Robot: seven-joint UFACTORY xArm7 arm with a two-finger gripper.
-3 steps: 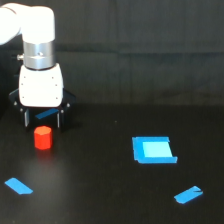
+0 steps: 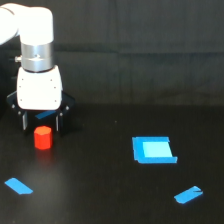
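Note:
A white robot arm with a black gripper (image 2: 41,120) hangs at the left of the camera view, its fingers spread open just above a red block (image 2: 43,138). The block stands on the black table (image 2: 110,190), with nothing between the fingertips that clearly grips it. To the right, a blue taped square (image 2: 140,149) surrounds a pale light-blue patch (image 2: 157,149).
Short blue tape strips lie at the front left (image 2: 19,186) and front right (image 2: 188,195). The middle of the table is clear, and a dark curtain closes off the back.
The arm and gripper have shifted very slightly. The red block and tape marks stay where they were.

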